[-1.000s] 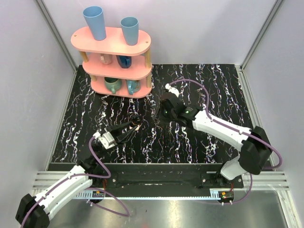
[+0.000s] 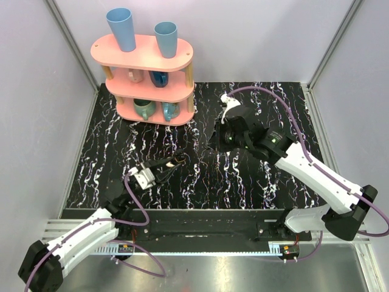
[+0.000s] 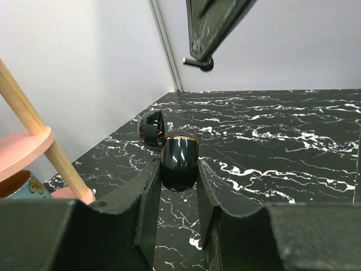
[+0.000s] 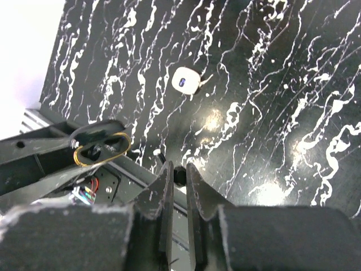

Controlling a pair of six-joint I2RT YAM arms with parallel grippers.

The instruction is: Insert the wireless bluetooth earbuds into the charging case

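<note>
My left gripper [image 2: 171, 164] is shut on the glossy black charging case [image 3: 179, 161], whose rounded lid [image 3: 151, 129] stands open behind it. My right gripper hangs above the counter to the right of the case in the top view, its tip high in the left wrist view. Its fingertips are close together around a small dark piece, likely an earbud, and grip it. A small white object [image 4: 185, 80] with a blue mark appears in the right wrist view; I cannot tell what it is.
A pink tiered shelf [image 2: 141, 53] with cups stands at the back left. White walls enclose the black marble counter [image 2: 255, 182], which is largely clear between shelf and front edge.
The right arm has moved to the right and shifted its angle. My left gripper has moved slightly right and forward with the case in it.
</note>
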